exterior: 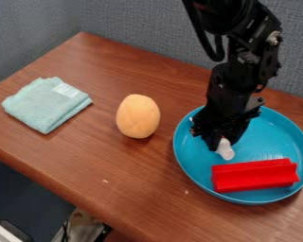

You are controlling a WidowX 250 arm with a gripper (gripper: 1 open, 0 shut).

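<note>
My black gripper (220, 132) reaches down over the blue plate (280, 132) on the right side of the table. A small white object (225, 149) is at its fingertips; whether the fingers hold it or only touch it, I cannot tell. A red block (256, 176) lies on the front of the plate, just below the white object. The fingers are largely hidden by the gripper's body.
An orange egg-shaped object (137, 116) stands left of the plate. A folded pale blue cloth (46, 104) lies at the far left of the wooden table (91, 170). The middle front is clear.
</note>
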